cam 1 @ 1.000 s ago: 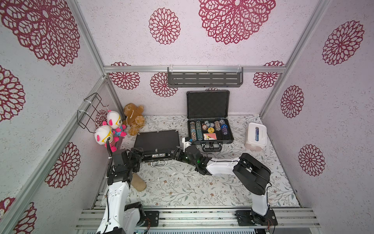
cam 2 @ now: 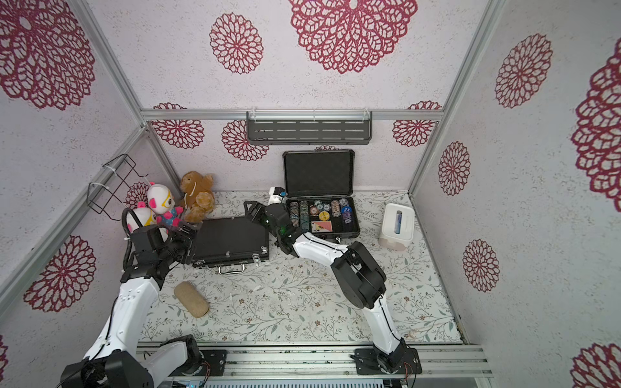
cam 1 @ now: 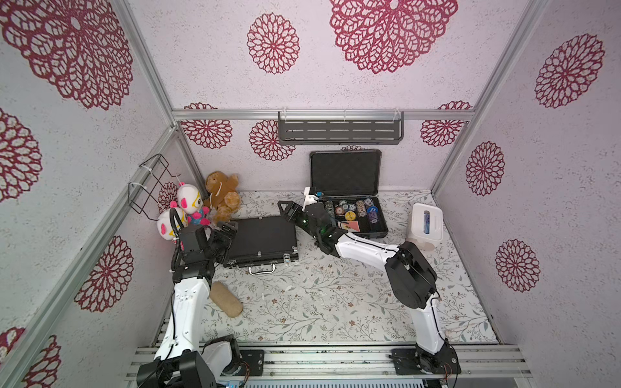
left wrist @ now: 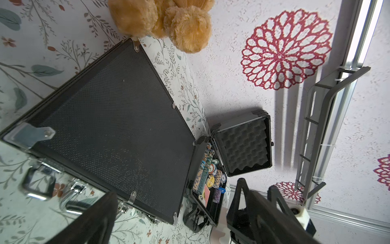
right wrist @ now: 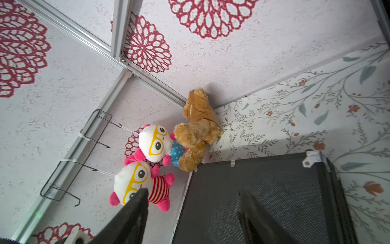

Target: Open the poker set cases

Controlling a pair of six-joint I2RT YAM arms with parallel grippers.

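The black left case [cam 1: 265, 236] lies flat with its lid down, its front handle [cam 1: 262, 270] facing the robot. In the left wrist view, a metal latch [left wrist: 38, 181] sticks out from the case's front side. To the right, another case stands open, its foam-lined lid [cam 1: 345, 173] upright and its tray showing chips [cam 1: 350, 215] and cards. My left gripper [cam 1: 227, 234] stands open at the left case's left end. My right gripper [cam 1: 289, 210], fingers apart with nothing between them, is over that case's back right corner, partly blocking the open case.
Plush toys [cam 1: 223, 194] sit in the back left corner. A tan cylinder [cam 1: 225, 299] lies in front of the left case, and a white container [cam 1: 425, 223] stands at the right. The front middle of the table is clear.
The left case's lid has come down; earlier a gap showed along its front. Both grippers have moved toward the back, the right one from the front right corner to the back right corner.
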